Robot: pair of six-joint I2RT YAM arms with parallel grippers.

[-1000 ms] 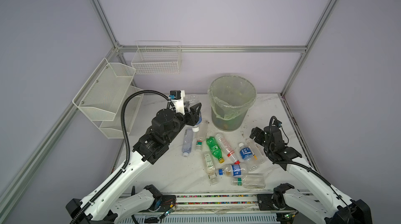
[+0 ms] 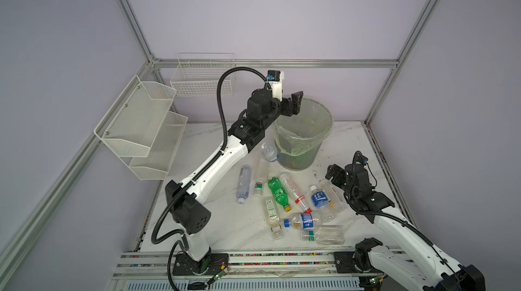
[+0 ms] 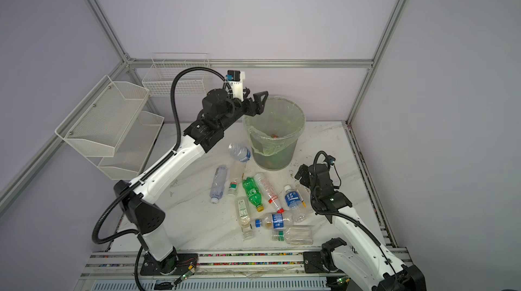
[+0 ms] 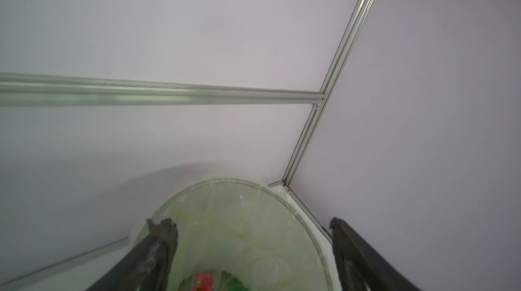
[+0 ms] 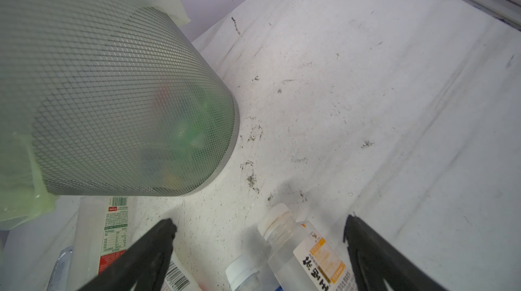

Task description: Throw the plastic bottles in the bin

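The mesh bin point(image 2: 301, 147), lined with a pale green bag, stands at the back; a red cap and green plastic point(image 4: 203, 281) show inside it in the left wrist view. My left gripper point(image 2: 296, 102) is at the bin's left rim, its fingers point(image 4: 154, 250) apart and nothing between them. A clear bottle point(image 2: 269, 152) is close to the bin's left side, partly behind my left arm; I cannot tell whether it rests on the table. Among several bottles in front lie a green one point(image 2: 279, 193) and a blue-labelled one point(image 2: 321, 201). Open and empty, my right gripper point(image 2: 334, 176) hangs near a clear bottle point(image 5: 309, 258).
White mesh shelves point(image 2: 138, 128) are on the left wall, with a wire basket point(image 2: 203, 80) at the back left. A metal rail point(image 2: 336, 63) crosses the back wall. Bare tabletop point(image 5: 347, 73) lies right of the bin.
My left gripper has risen and moved right to the bin's rim. The clear bottle formerly at its fingers is now apart from them. My right arm has stayed put.
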